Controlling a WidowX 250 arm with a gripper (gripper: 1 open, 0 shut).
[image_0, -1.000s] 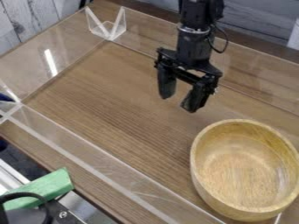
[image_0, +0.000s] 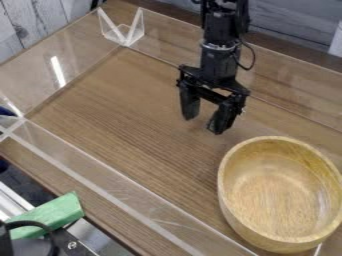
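Note:
The black robot arm (image_0: 221, 50) stands upright over the back middle of the wooden table (image_0: 114, 130). Its gripper (image_0: 207, 112) hangs low near the table's middle, open, with dark fingers spread apart. Nothing shows between them, though the dark parts are hard to make out.
A large pale yellow bowl (image_0: 275, 195) fills the front right. A green block (image_0: 47, 215) lies at the lower left, off the wooden surface, beside dark cables. A clear plastic holder (image_0: 123, 28) is at the back left. The left and middle of the table are clear.
The arm and gripper have shifted slightly to the left, and the upper arm stands a little more upright. The bowl and green block have not moved.

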